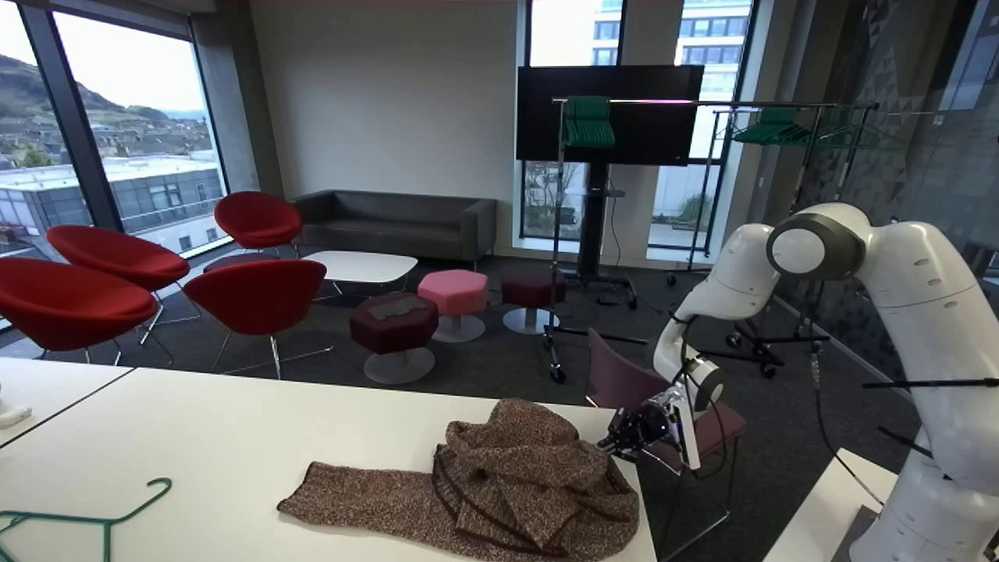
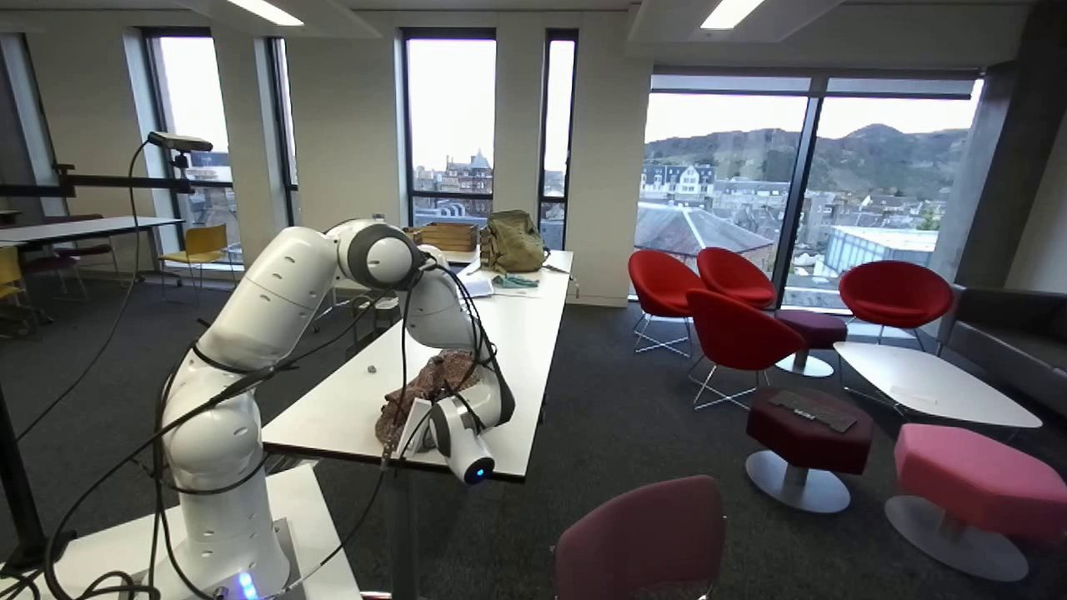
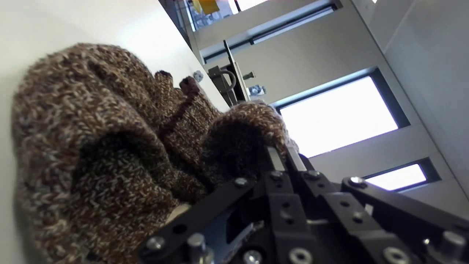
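A brown knitted garment [image 1: 534, 468] lies bunched on the white table, with one sleeve [image 1: 360, 496] stretched out to the left. My gripper [image 1: 604, 448] is at the garment's right side, near the table's edge. In the wrist view the two metal fingers [image 3: 276, 159] stand close together, and a raised fold of the knit [image 3: 250, 115] reaches up to their tips. My gripper looks shut on that fold, though the tips are partly sunk in the wool. In exterior view 2 the arm's wrist hides most of the garment [image 2: 440, 380] and the fingers.
A green hanger [image 1: 103, 520] rests on the table at the left. Behind my gripper stands a maroon chair [image 1: 627, 375], close to the table edge. A clothes rail with green hangers [image 1: 588, 122] is farther back. Bare table [image 1: 234, 421] lies left of the garment.
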